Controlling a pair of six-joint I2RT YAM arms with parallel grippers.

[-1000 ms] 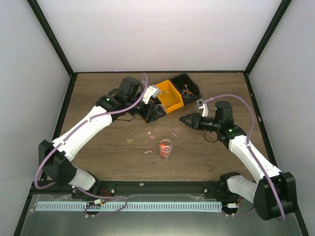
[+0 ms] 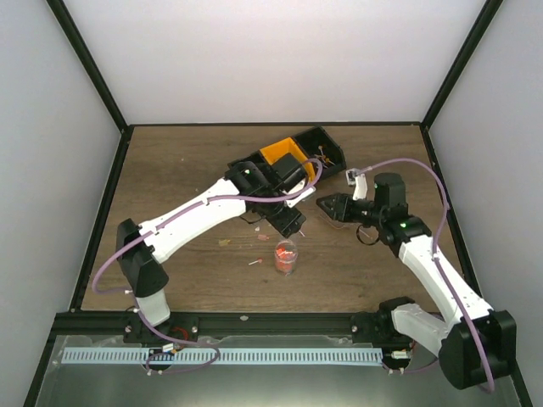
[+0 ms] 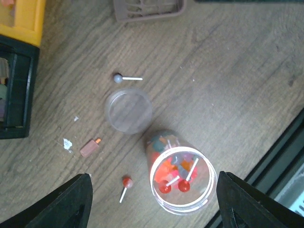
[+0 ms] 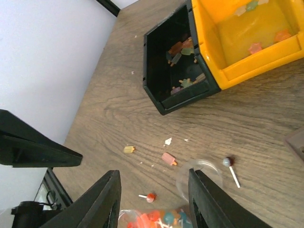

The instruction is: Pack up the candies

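A clear jar (image 2: 285,257) of gummies and lollipops stands at the table's front middle. Its clear lid (image 3: 128,110) lies behind it. Loose around them are a red lollipop (image 3: 127,182), a grey lollipop (image 3: 118,78) and a pink candy (image 3: 89,148). My left gripper is above the jar, fingers wide apart with nothing between them. My right gripper stands open at the right, fingers apart, pointing towards the candies.
A yellow bin (image 4: 247,66) and black bins (image 4: 190,97) with candies stand at the back. A grey basket (image 3: 149,14) is partly in view. A small yellow candy (image 4: 129,149) lies loose.
My left arm has swung right and forward, away from the bins towards the jar. My right gripper has moved slightly to the right.
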